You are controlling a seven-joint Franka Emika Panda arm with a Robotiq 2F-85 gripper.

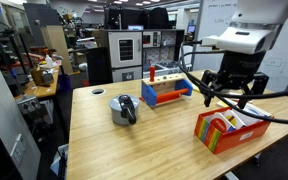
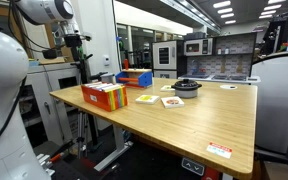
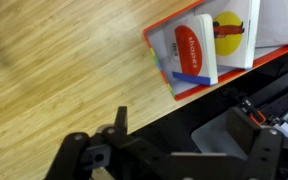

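Note:
My gripper [image 1: 224,98] hangs open over the right side of the table in exterior view 1, with nothing between its fingers. Below it stands a red open-topped box [image 1: 216,140] holding several thin boxes or books. In the wrist view the box's red rim [image 3: 162,68] lies ahead of the gripper, toward the upper right. A white and red item [image 3: 191,48] and a white one with a yellow patch [image 3: 230,35] stand inside it. Exterior view 2 shows the box's patterned side [image 2: 104,97] near the table's end.
A grey pot [image 1: 122,109] with a dark handle sits mid-table. Behind it is a red and blue rack [image 1: 165,90]. Two flat items, one yellowish [image 2: 147,99] and one pale [image 2: 172,102], lie on the wooden table [image 2: 184,125]. Its front left part is clear in exterior view 1.

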